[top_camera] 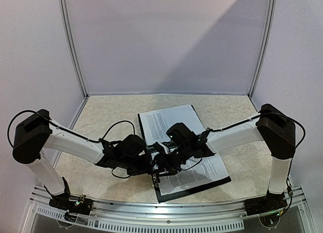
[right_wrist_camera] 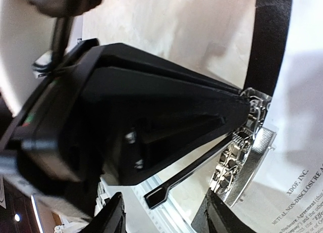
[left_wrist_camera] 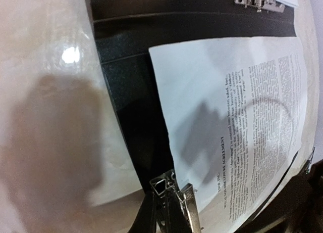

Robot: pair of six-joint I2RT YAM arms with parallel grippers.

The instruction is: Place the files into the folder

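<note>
The black folder point(top_camera: 195, 191) lies open on the table, tilted, with a printed sheet on each half. The near sheet point(left_wrist_camera: 197, 86) lies with its corner by a metal clip point(right_wrist_camera: 234, 165) at the folder's left edge. At this clip my left gripper is shut on its metal part; how deep its fingers reach is hard to see. My right gripper stands open just beside the clip, with its fingers point(right_wrist_camera: 216, 215) apart and nothing visible held between them. In the top view both grippers meet over the folder's left side and hide the clip.
A second metal clip point(left_wrist_camera: 258, 0) sits on the folder's other half, by the far sheet point(top_camera: 169, 121). The metal rail point(top_camera: 166, 208) borders the front of the table. Bare table shows at left and right.
</note>
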